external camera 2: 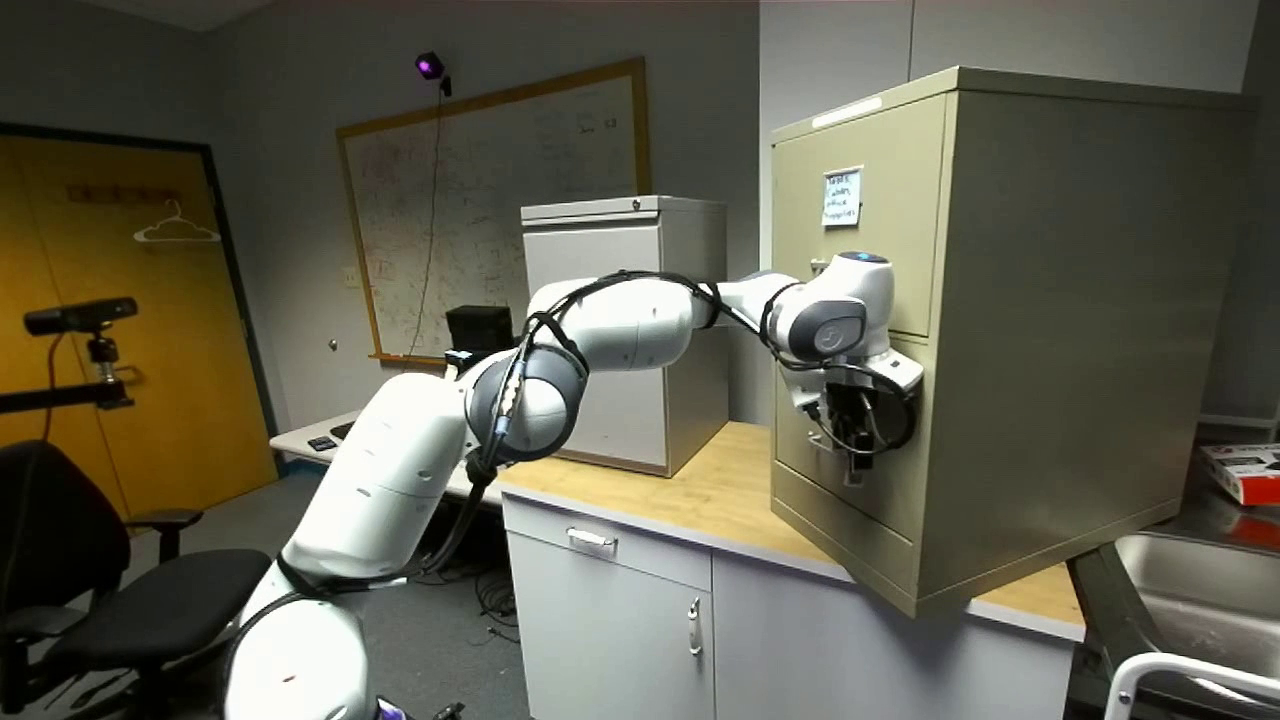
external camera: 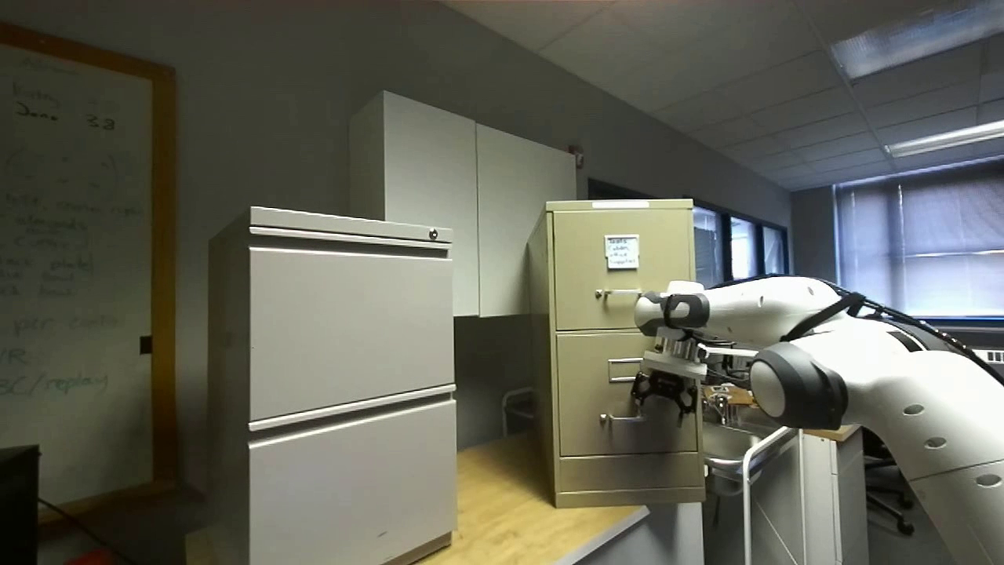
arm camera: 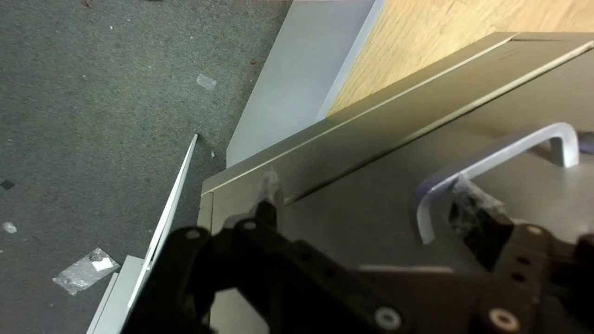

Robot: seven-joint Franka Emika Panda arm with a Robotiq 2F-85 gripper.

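A tan two-drawer filing cabinet (external camera: 583, 377) stands on the wooden counter, both drawers closed. Its lower drawer has a silver bar handle (arm camera: 501, 158), also visible as a handle (external camera: 616, 418) in exterior view 1. My gripper is open and empty in front of that lower drawer. In the wrist view, one fingertip (arm camera: 473, 203) appears close beside one end of the handle; whether they touch, I cannot tell. The other fingertip (arm camera: 271, 186) lies over the lower corner of the cabinet front. From exterior view 2, the gripper (external camera 2: 858, 466) is mostly hidden by its mount and cables.
A grey cabinet (external camera: 353, 329) occupies the counter (external camera 2: 708, 480) to the left, with bare wood between the two cabinets. To the right are a sink (external camera 2: 1200, 588) and a white rail (external camera: 748, 490). The upper drawer has its own handle (external camera: 618, 293).
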